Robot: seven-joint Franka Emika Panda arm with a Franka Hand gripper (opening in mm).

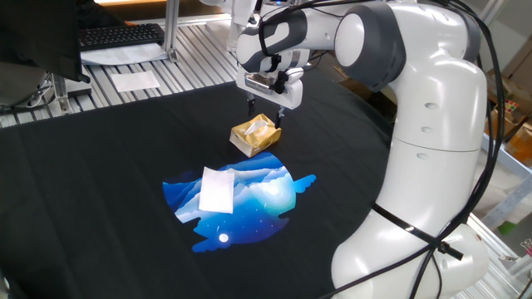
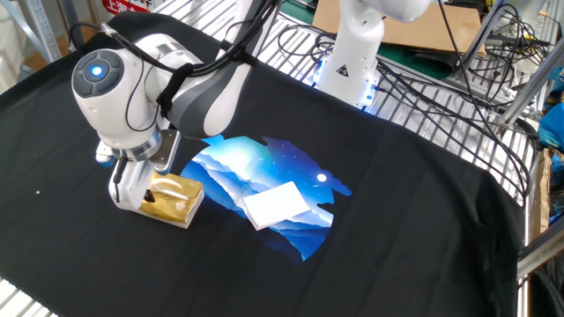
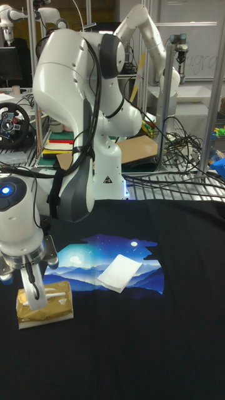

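In exterior view 1 my gripper (image 1: 265, 115) is open, its two dark fingers spread wide and pointing down. They are at the far side of a gold-and-white tissue pack (image 1: 255, 135), close above it, with no contact visible. A white tissue shows at the pack's top opening. Exterior view 2 has the gripper's hand overlapping one end of the tissue pack (image 2: 179, 199), so that part is hidden. From exterior view 3 the hand also covers part of the tissue pack (image 3: 60, 308). On the black cloth's blue mountain print lies a flat white rectangular piece (image 1: 217, 191).
Black cloth (image 1: 91, 199) covers the table, with wide free room around the print. A keyboard (image 1: 122, 36) and a white paper (image 1: 135, 81) lie beyond the cloth's far edge. Loose cables (image 2: 423, 92) run behind the robot's base.
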